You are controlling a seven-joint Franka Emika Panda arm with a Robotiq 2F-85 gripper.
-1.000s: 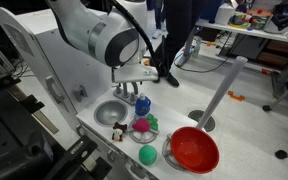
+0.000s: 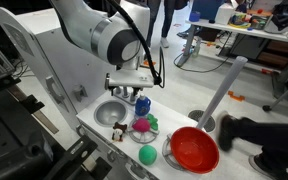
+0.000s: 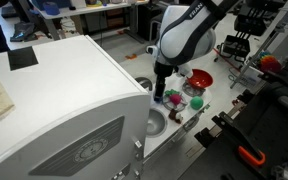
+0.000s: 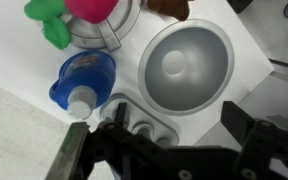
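My gripper (image 2: 131, 88) hangs over the back of the toy sink, pointing down. In the wrist view its dark fingers (image 4: 246, 143) stand wide apart, and nothing is held between them. A blue bottle (image 4: 87, 77) with a pale cap lies under the left finger, seen from above; in exterior view 1 the blue bottle (image 2: 142, 108) is just beyond the basin. The round metal sink basin (image 4: 186, 66) is empty apart from its drain. A silver tap base (image 4: 142, 122) appears below, between the fingers. No contact with any object is visible.
Beside the basin are a pink item (image 2: 141, 125), a green item (image 2: 152, 123) and a brown item (image 2: 119, 131). A green round piece (image 2: 147, 155) and a red bowl (image 2: 194, 150) with a long pale handle sit nearer the front right. A blurred dark leg (image 2: 259, 135) crosses the right side.
My gripper has come down a little toward the tap and the blue bottle. A person in dark clothes has moved from the back to the right front. The objects have not visibly moved.
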